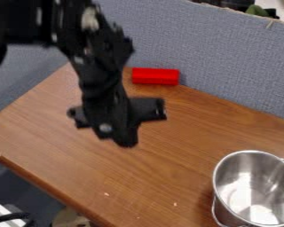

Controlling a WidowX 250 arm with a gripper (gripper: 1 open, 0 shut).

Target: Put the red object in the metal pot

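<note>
A red rectangular block (155, 76) lies at the back of the wooden table, close to the grey wall. The shiny metal pot (254, 190) stands at the front right corner, its mouth facing up and empty. My dark gripper (123, 133) hangs above the left-middle of the table, nearer the camera than the red object and apart from it. It is blurred, so whether its fingers are parted does not show. Nothing red is at the gripper.
Grey padded walls (227, 62) border the table at the back and left. Bare wooden tabletop (169, 168) lies between the red object and the pot. Dark and pale items sit beyond the front left edge.
</note>
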